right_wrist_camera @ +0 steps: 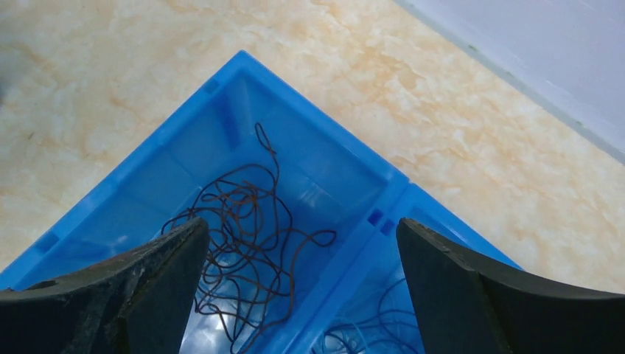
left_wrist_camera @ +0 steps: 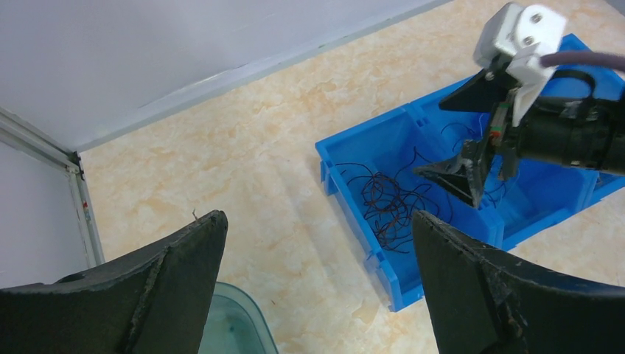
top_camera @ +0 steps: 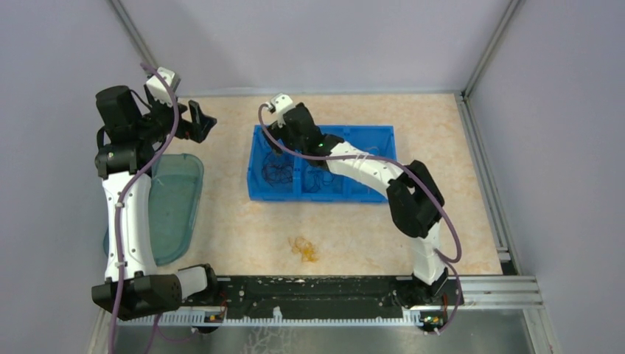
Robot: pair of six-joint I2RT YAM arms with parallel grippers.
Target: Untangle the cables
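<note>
A blue divided bin (top_camera: 320, 195) sits at the back centre. Its left compartment holds a tangle of dark red-brown cables (right_wrist_camera: 243, 236), and other cables (right_wrist_camera: 387, 313) lie in the neighbouring one. My right gripper (top_camera: 274, 136) is over the left compartment, pointing down, open and empty; in its wrist view the tangle lies between the fingers. My left gripper (top_camera: 199, 122) hangs open and empty above the left side of the table, left of the bin. A small yellow tangle of cable (top_camera: 304, 249) lies on the bare table in front of the bin.
A translucent green tray (top_camera: 177, 214) lies at the left, partly under the left arm. The table (top_camera: 449, 133) is clear at the right and between tray and bin. Walls border the back and both sides.
</note>
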